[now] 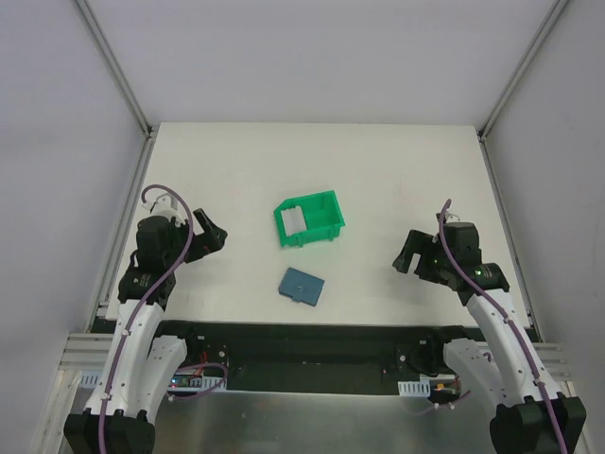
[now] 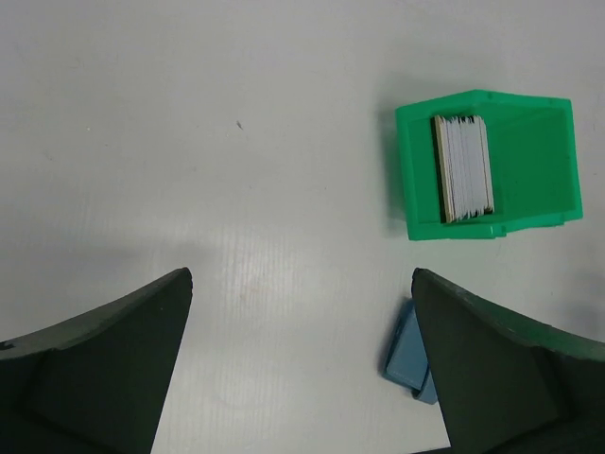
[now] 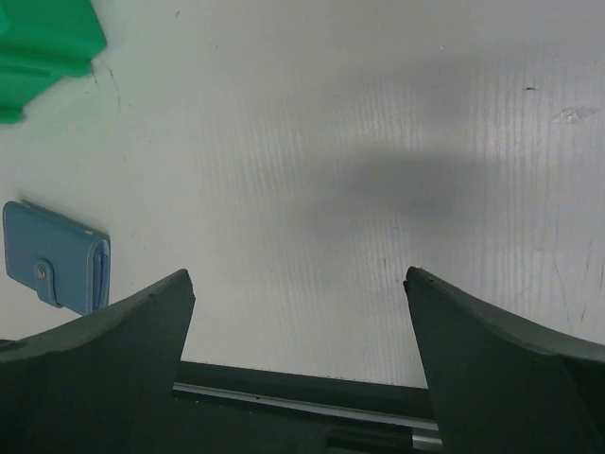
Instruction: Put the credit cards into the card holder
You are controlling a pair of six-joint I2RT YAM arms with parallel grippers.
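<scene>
A green bin (image 1: 326, 233) stands mid-table, and a stack of upright cards (image 2: 465, 168) fills its left part. In front of it lies a closed blue card holder (image 1: 302, 287); its snap strap (image 3: 44, 279) shows in the right wrist view. One finger partly covers the holder (image 2: 407, 357) in the left wrist view. Over the table's left side my left gripper (image 1: 217, 232) is open and empty, well apart from the bin. On the right side hovers my right gripper (image 1: 404, 252), also open with nothing between its fingers.
The white table (image 1: 397, 170) is otherwise bare, with free room behind the bin and on both sides. Its front edge (image 1: 359, 324) runs just below the holder. Grey walls enclose the back and sides.
</scene>
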